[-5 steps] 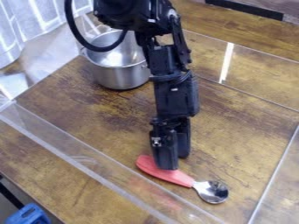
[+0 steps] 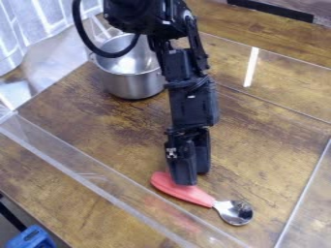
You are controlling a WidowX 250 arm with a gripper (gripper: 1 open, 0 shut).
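Note:
A spoon with a red handle and a shiny metal bowl end lies flat near the front of the wooden table. My black gripper points down just above and behind the red handle. Whether its fingers are open or shut is hard to make out, as they are dark and overlap. At the back left stands a steel pot, partly behind my arm.
Clear plastic walls border the table at the front left and the right. A blue object sits outside at the lower left corner. The wood left and right of my gripper is clear.

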